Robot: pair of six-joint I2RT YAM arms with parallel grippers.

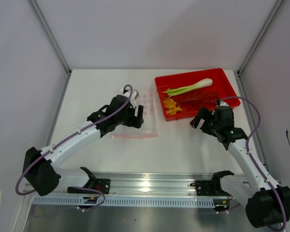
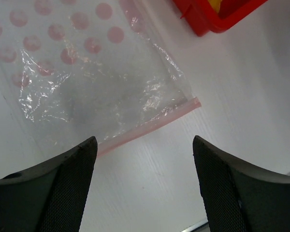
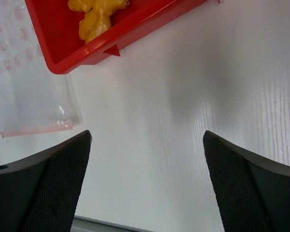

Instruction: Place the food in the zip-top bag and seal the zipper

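Observation:
The clear zip bag (image 2: 111, 87) lies flat, printed with pink dots, its pink zipper strip (image 2: 154, 123) toward the front. My left gripper (image 1: 138, 114) hangs over it, open, with the zipper strip below between its fingers in the left wrist view. A red tray (image 1: 217, 77) right of the bag holds a leek (image 1: 195, 86), yellow food (image 1: 171, 107) and dark red items (image 1: 198, 98). My right gripper (image 1: 197, 119) stands open at the tray's front, nothing between its fingers.
Walls and metal rails (image 1: 145, 176) bound the white table (image 1: 188, 150). The table's front middle and far left are clear. The tray fills the back right.

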